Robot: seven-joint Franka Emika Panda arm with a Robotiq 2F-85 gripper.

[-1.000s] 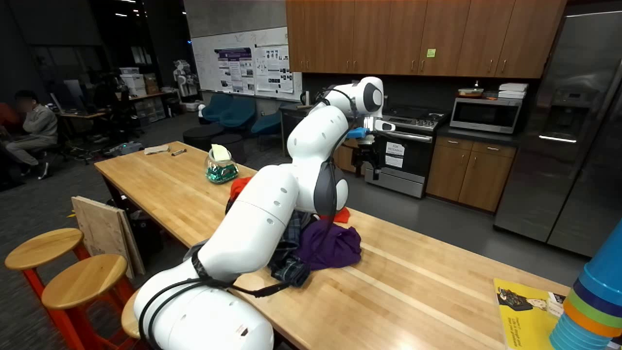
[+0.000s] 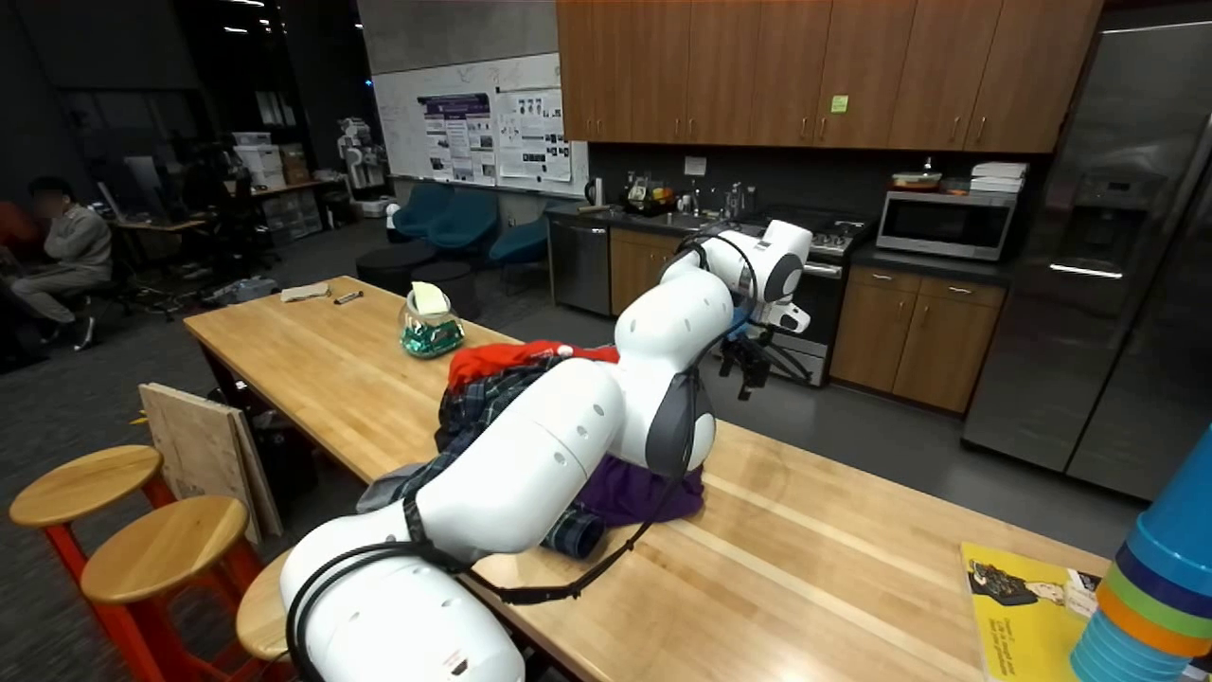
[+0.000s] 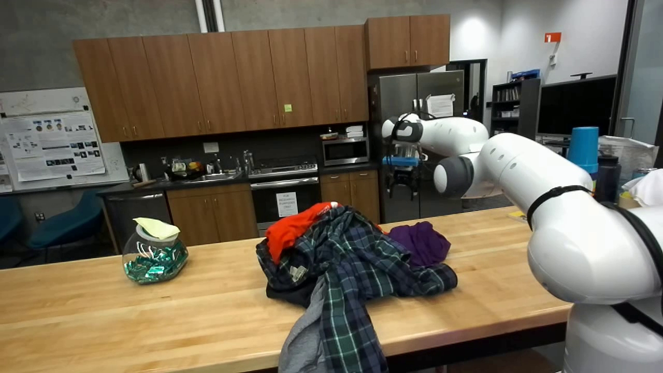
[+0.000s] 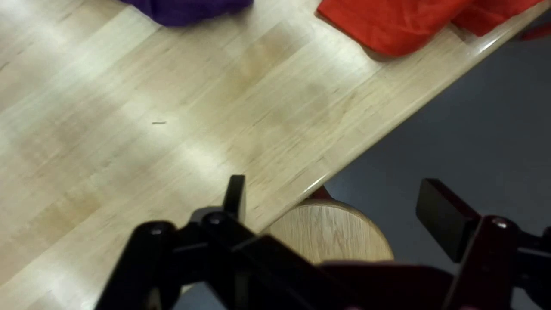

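My gripper is open, its black fingers wide apart with nothing between them. It hangs over the far table edge, and a round stool seat shows below the gap in the wrist view. On the table lies a heap of clothes: a dark green plaid shirt [image 3: 357, 248], a red garment [image 3: 297, 230], a purple garment [image 3: 420, 243] and a grey sleeve [image 3: 304, 335] drooping over the front edge. In the wrist view, the purple cloth [image 4: 188, 9] and red cloth [image 4: 395, 23] sit at the top, away from the fingers. My arm covers part of the heap in exterior view 1.
A glass jar [image 3: 154, 256] of green-wrapped items stands left of the clothes. At the near right end are a yellow magazine [image 2: 1023, 619] and stacked blue cups [image 2: 1165, 568]. Bare tabletop [image 2: 795, 534] lies right of the heap. Stools [image 2: 170, 546] line one side.
The arm has swung right and lowered, carrying the gripper toward the right along the far side of the table. The clothes look much the same where they show.
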